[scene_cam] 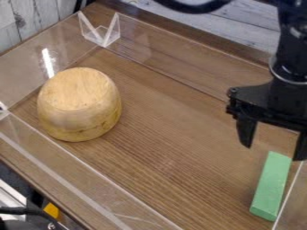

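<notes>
The black gripper [268, 126] hangs at the right of the camera view, fingers pointing down, above and a little behind a mint-green flat bar [270, 186]. The bar lies on the wooden floor near the right wall. Whether the gripper is open or shut is hard to make out. A round wooden object [78, 101] sits at the left of the floor.
Clear plastic walls [60, 162] edge the wooden floor at the left and front. A small clear plastic bracket [100, 30] stands at the back left. The middle of the floor is clear.
</notes>
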